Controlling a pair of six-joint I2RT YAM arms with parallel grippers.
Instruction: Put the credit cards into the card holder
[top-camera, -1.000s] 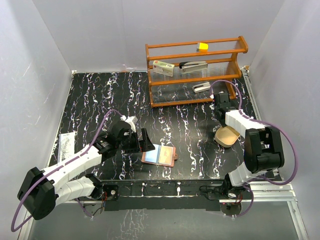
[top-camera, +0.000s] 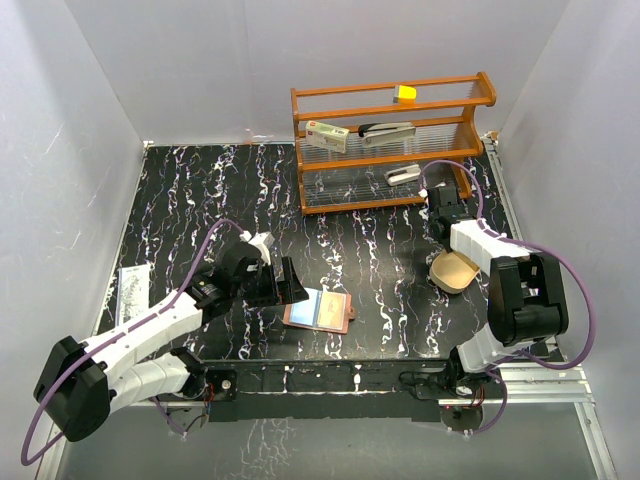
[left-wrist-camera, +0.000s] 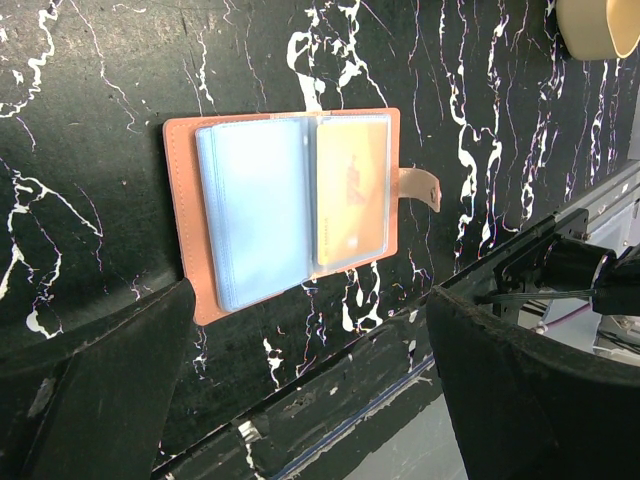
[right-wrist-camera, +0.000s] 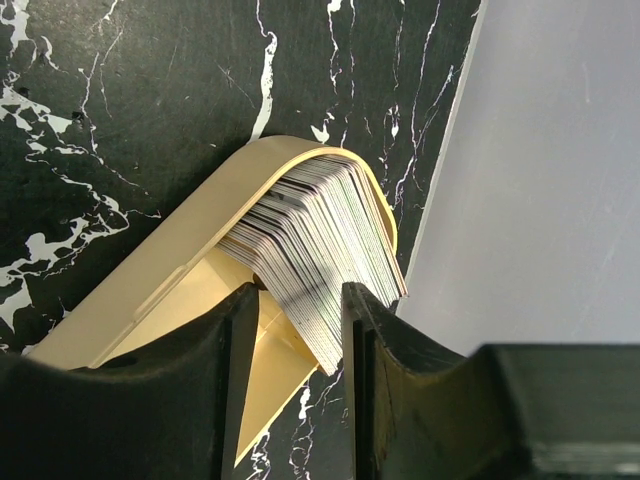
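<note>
The tan leather card holder (left-wrist-camera: 183, 215) lies opened flat, a blue sleeve (left-wrist-camera: 260, 210) on its left side and an orange-yellow panel under a clear sleeve (left-wrist-camera: 350, 190) on its right. My left gripper is wide open above the holder's near edge, nothing between its fingers. A cream oval container (right-wrist-camera: 150, 285) holds a tight stack of white-edged cards (right-wrist-camera: 330, 225), leaning at its far end. Over the stack's near end is my right gripper, its fingertips (right-wrist-camera: 243, 300) apart with card edges showing in the gap. Whether they touch any card cannot be told.
A wooden rack (top-camera: 390, 163) at the back carries a box (top-camera: 326, 136), staplers (top-camera: 388, 134) and a yellow block (top-camera: 404, 94). A white panel (top-camera: 133, 293) lies at the left. Clear dark marbled tabletop (top-camera: 385, 245) separates holder and container.
</note>
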